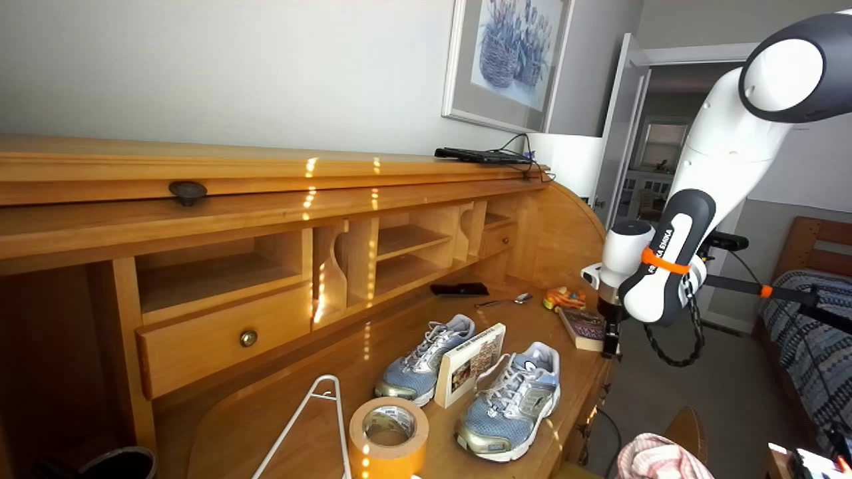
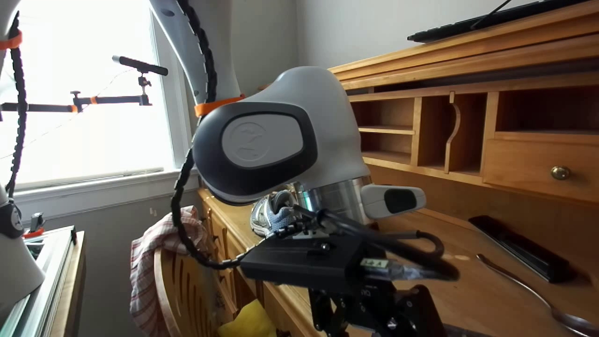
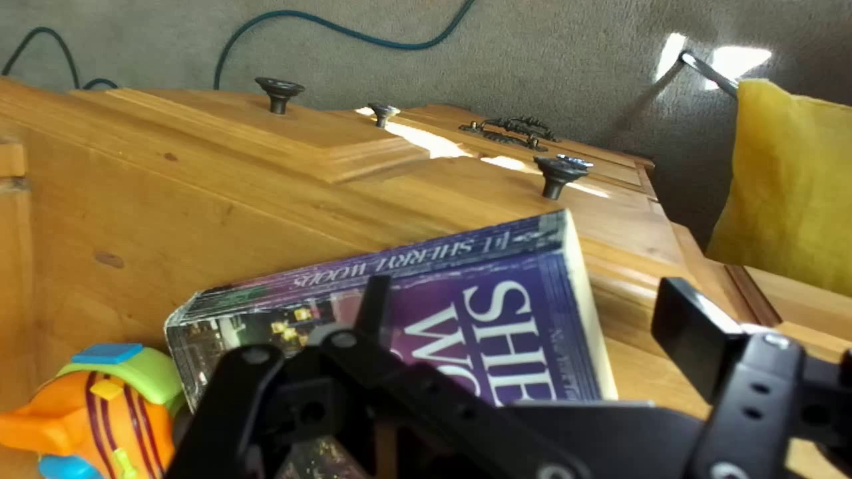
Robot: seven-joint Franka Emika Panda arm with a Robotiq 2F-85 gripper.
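Note:
In the wrist view, a thick purple paperback book (image 3: 495, 319) lies on the desk, its spine toward the top. My open gripper has one finger (image 3: 373, 307) in front of the cover and the other finger (image 3: 695, 335) past the book's right end, over bare wood. Whether either finger touches the book cannot be made out. From exterior view 1, the book (image 1: 585, 328) rests near the desk's right edge, with my gripper (image 1: 611, 344) right beside it. Exterior view 2 cuts off the fingertips, and the arm hides much of the desk.
An orange toy (image 1: 564, 299) sits right behind the book. Farther along are a spoon (image 1: 511, 301), a black object (image 1: 459, 289), two shoes (image 1: 511, 403), a picture frame (image 1: 471, 363) and a tape roll (image 1: 389, 439). Drawer knobs (image 3: 559, 171) stick out from the desk front.

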